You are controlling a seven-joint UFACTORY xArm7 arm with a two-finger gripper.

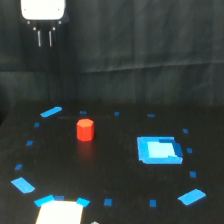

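At the upper left, my gripper [45, 38] hangs high above the table, its two thin fingers pointing down and apart. Dark backdrop shows between them and nothing is held. A red block [86, 129] stands on the black table, below the gripper and to its right in the picture. Farther right, a blue-edged square [146, 157] with a white patch [161, 149] inside lies on the table. Whether that square is a shallow tray or flat tape is hard to tell.
Blue tape strips [22, 185] and small blue marks dot the black table. A bright white object [60, 213] sits at the bottom edge, left of centre. Between the red block and the blue square the surface is clear.
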